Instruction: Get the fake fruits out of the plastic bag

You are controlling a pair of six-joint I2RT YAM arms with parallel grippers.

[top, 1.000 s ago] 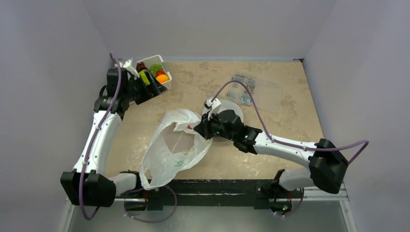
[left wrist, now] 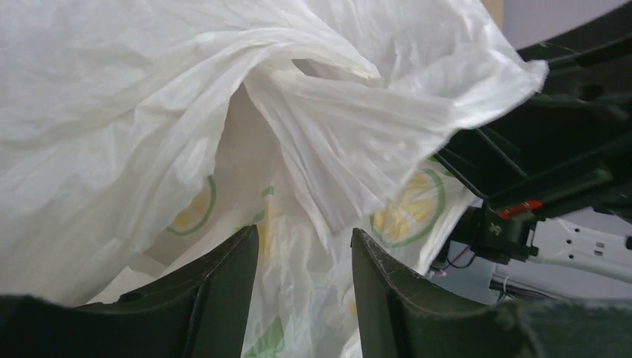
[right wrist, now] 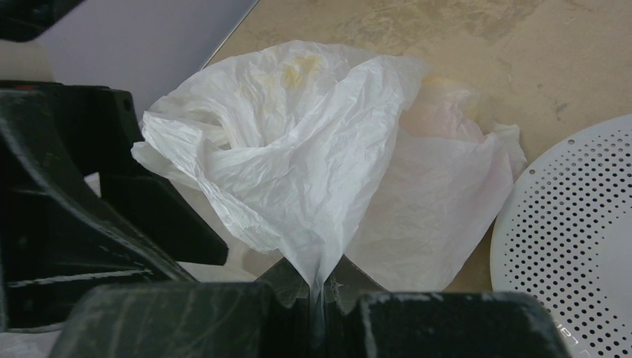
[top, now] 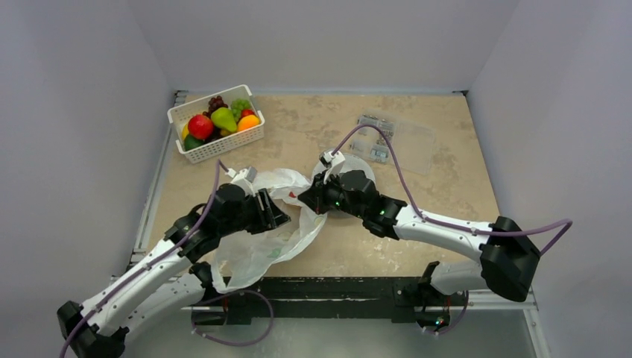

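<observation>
The white plastic bag [top: 261,250] lies crumpled at the front centre. My left gripper is over it; its fingertips show a gap against the bag, and whether anything is held between them is unclear. My right gripper is shut on a gathered strand of the bag. A small red patch [top: 293,195] shows in the bag near that gripper; what it is cannot be told. Assorted fake fruits, including a red one [top: 200,127], a pear [top: 223,118] and an orange [top: 248,123], sit in a white basket [top: 186,153] at the back left.
A white perforated round item [right wrist: 566,209] lies beside the bag, partly under my right arm. A clear compartment box [top: 410,149] is at the back right. Walls bound the sides and back; the table's right part is mostly clear.
My left gripper has moved from over the fruit basket down and rightward to above the bag. My right gripper stays almost in place on the bag.
</observation>
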